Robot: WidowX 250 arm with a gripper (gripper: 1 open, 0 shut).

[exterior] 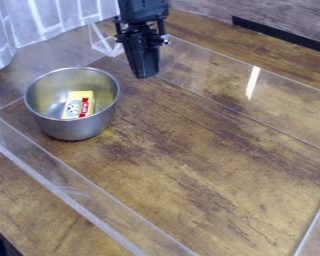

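A black gripper (145, 64) hangs at the top middle of the camera view, above the wooden surface and behind and to the right of a steel bowl. It looks shut, with nothing visible between its fingers. The steel bowl (96, 120) sits at the left, holding a small yellow item (80, 101) with red and white markings.
The wooden tabletop (203, 170) is clear through the middle and right. Transparent strips or panels run along its edges. A white curtain (23, 25) hangs at the upper left, and a dark slot (276, 32) lies at the back right.
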